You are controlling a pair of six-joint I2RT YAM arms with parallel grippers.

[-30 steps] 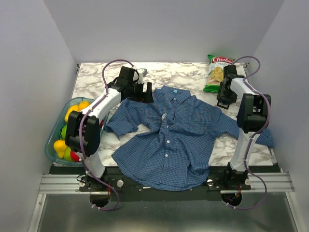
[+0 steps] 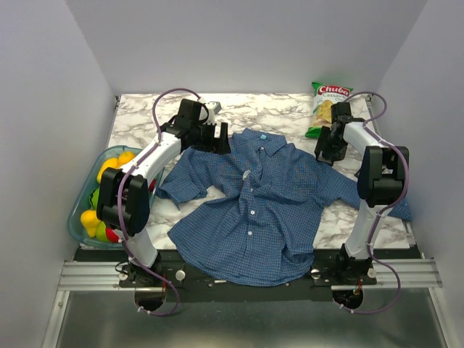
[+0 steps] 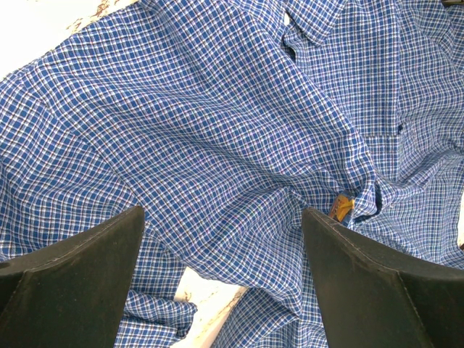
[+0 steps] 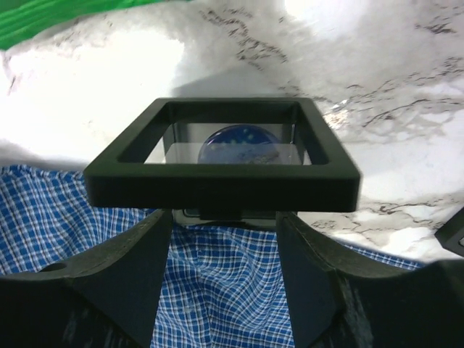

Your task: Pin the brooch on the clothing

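Note:
A blue checked shirt lies spread over the marble table. My left gripper hangs open over its upper left, with only cloth below its fingers in the left wrist view. My right gripper stands open at the shirt's upper right edge, just in front of a dark rectangular open-framed case that holds a round blue object under a clear panel. I cannot tell whether that object is the brooch. A small orange item is partly hidden in a fold of the shirt.
A Chuba chips bag lies at the back right. A teal basket of fruit stands at the left. Bare marble shows along the back.
My right gripper has moved left and slightly toward the front, to the shirt's upper right edge. The left arm has not moved.

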